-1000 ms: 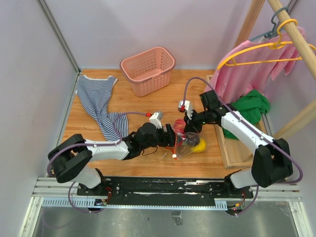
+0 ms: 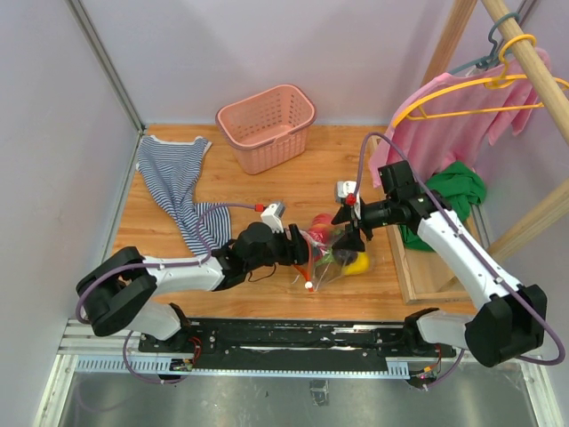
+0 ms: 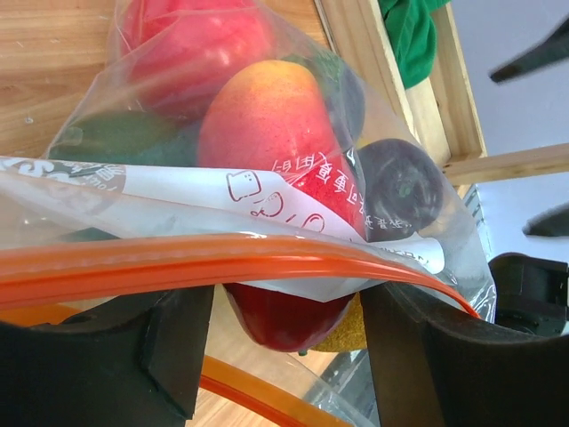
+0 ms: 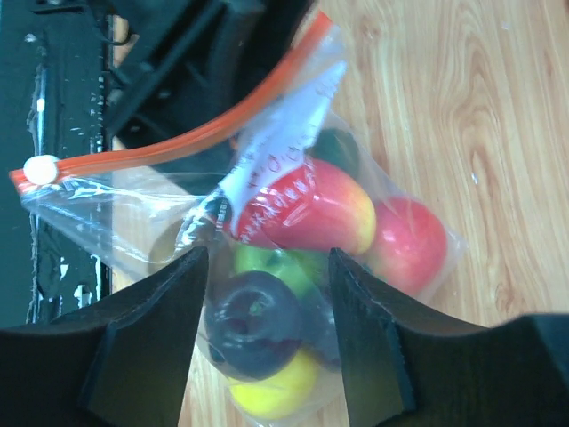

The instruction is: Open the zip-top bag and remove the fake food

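Observation:
A clear zip bag (image 2: 338, 271) with an orange seal (image 3: 267, 258) holds fake food: red mango (image 3: 267, 116), red fruit (image 4: 404, 240), dark round fruit (image 4: 253, 325), yellow fruit (image 4: 276, 387), green items. My left gripper is at the bag's mouth, fingers apart, with a dark red fruit between or behind them in its view; whether it grips is unclear. My right gripper hangs over the bag with its fingers apart.
A pink basket (image 2: 265, 151) stands at the back. A striped cloth (image 2: 164, 178) lies left. A wooden rack with green cloth (image 2: 449, 191) and pink garment (image 2: 418, 156) is on the right.
My right gripper has moved right and away from the bag's middle. My left gripper has shifted slightly left.

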